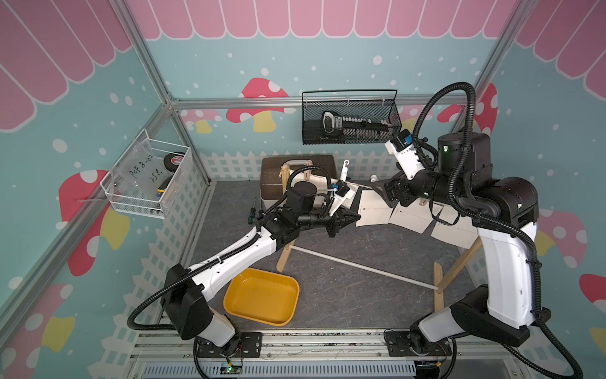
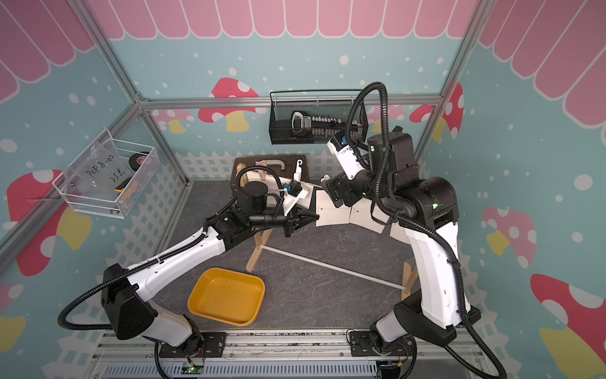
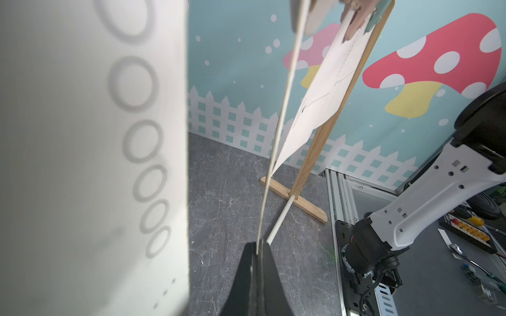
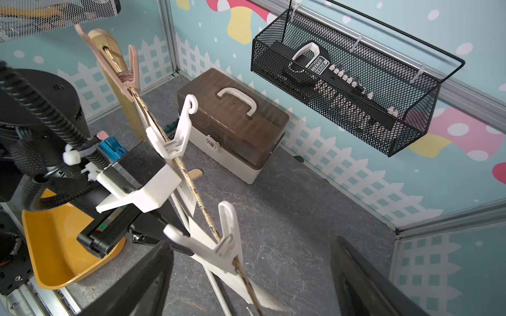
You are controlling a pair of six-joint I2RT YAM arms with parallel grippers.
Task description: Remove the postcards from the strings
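Observation:
Cream postcards [image 1: 372, 211] hang from a string [image 4: 200, 199] on a wooden frame, held by clothespins, two white ones [image 4: 228, 247] in the right wrist view. My left gripper is shut beside a large card face; another card, seen edge-on [image 3: 279, 126], runs down to its fingertips. My right gripper is open above the string near the nearer white clothespin, with nothing seen held between its blurred fingers.
A yellow tray [image 1: 260, 297] lies at the front left. A brown toolbox [image 4: 232, 110] stands at the back beneath a black mesh basket [image 4: 345, 89]. A white wire basket [image 1: 145, 180] hangs on the left wall. Grey floor is clear around the frame's white bottom bar [image 1: 353, 265].

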